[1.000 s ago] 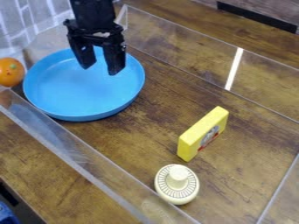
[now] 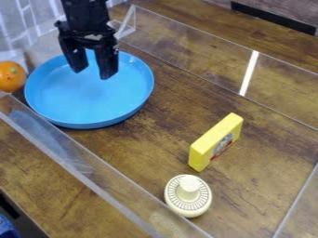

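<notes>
A black gripper (image 2: 89, 58) hangs over the back part of a round blue plate (image 2: 89, 101) at the upper left, its two fingers pointing down and spread apart. Nothing shows between them. An orange fruit (image 2: 10, 76) rests at the left edge, just beside the plate.
A yellow box (image 2: 217, 141) lies on the wooden table (image 2: 224, 84) at the right. A white round object with a knob (image 2: 189, 197) is at the bottom front. A clear strip runs diagonally across the lower left. The middle and upper right of the table are free.
The gripper has shifted slightly to the left over the plate. The objects on the table have not moved.
</notes>
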